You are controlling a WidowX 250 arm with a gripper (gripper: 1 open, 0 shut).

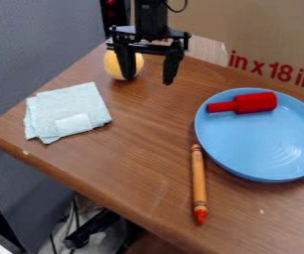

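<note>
The black gripper [148, 66] hangs over the back of the wooden table, open, its two fingers apart in front of and beside a yellow round object [113, 63]. A folded pale cloth [62, 109] lies at the left. A blue plate [255, 149] on the right holds a red cylinder with a thin handle [254, 102], resembling a rolling pin. An orange crayon-like stick [199, 184] lies beside the plate, toward the front.
A cardboard box [274, 45] with red printing stands behind the table. The table's left edge [36, 152] drops to clutter below. The middle of the table [148, 139] is clear.
</note>
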